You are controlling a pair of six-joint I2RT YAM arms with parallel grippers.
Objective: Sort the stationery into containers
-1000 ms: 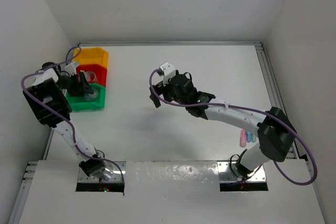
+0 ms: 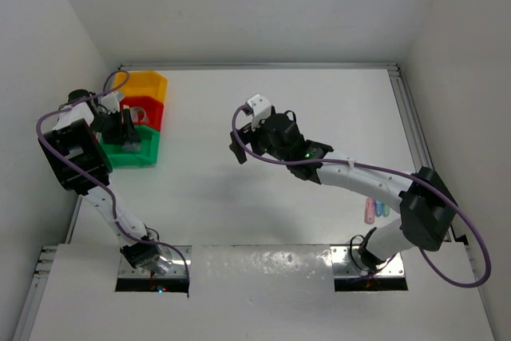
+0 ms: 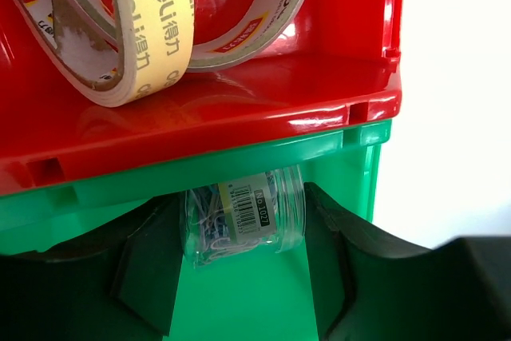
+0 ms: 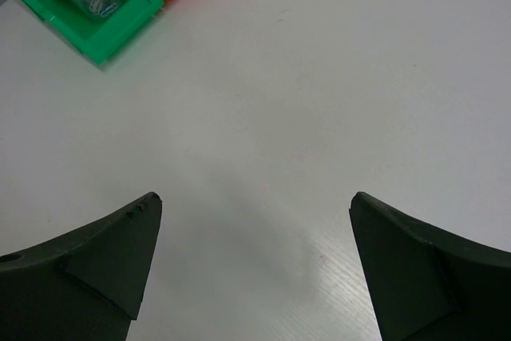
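A clear jar of paper clips (image 3: 243, 213) with a barcode label is in the green bin (image 2: 140, 157), between the fingers of my left gripper, which is shut on it. Just above it in the left wrist view is the red bin (image 3: 263, 97), holding tape rolls (image 3: 156, 21). My right gripper stands open over the middle of the white table, empty, with the green bin at the upper left of its view.
A yellow bin (image 2: 148, 81) stands behind the red one. Pink, blue and green items (image 2: 369, 210) lie at the right front of the table. The middle of the table (image 2: 207, 157) is clear.
The left gripper and the jar in the green bin have shifted slightly leftward. The right arm has moved very slightly to the right.
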